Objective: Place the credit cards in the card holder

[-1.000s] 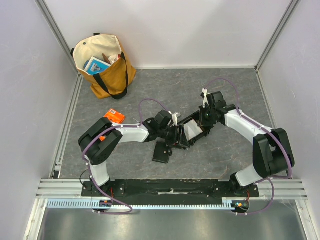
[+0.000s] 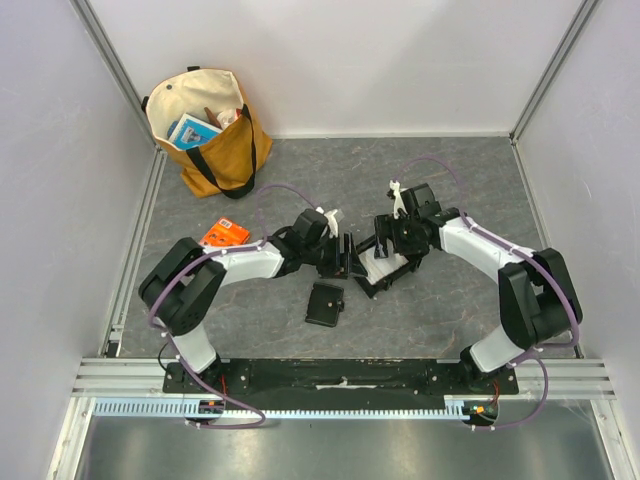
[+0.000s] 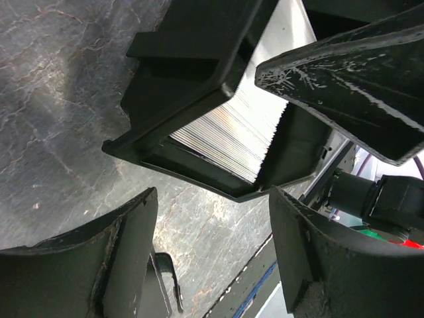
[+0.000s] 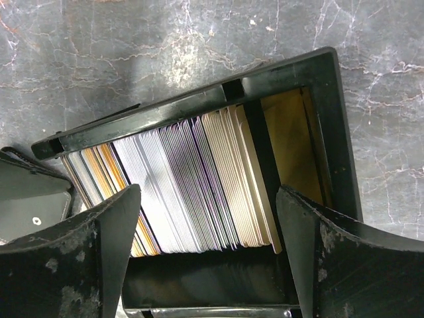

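Observation:
A black box (image 4: 331, 132) holds a dense row of cards (image 4: 185, 185), white, tan, orange and purple. My right gripper hangs open over the cards, with the box's empty tan slot at right in its view. My left gripper is open at the box's left end, just off its edge. A small black leather card holder (image 2: 325, 303) lies on the table below the left gripper, partly seen at the bottom of the left wrist view.
An orange flat item (image 2: 225, 233) lies at left. A yellow tote bag (image 2: 210, 150) with things inside stands back left. The grey table (image 2: 480, 170) is clear behind the box and at front right.
My right gripper has shifted left along the box. My left gripper has moved back and up in the top view, away from its lower position a second ago.

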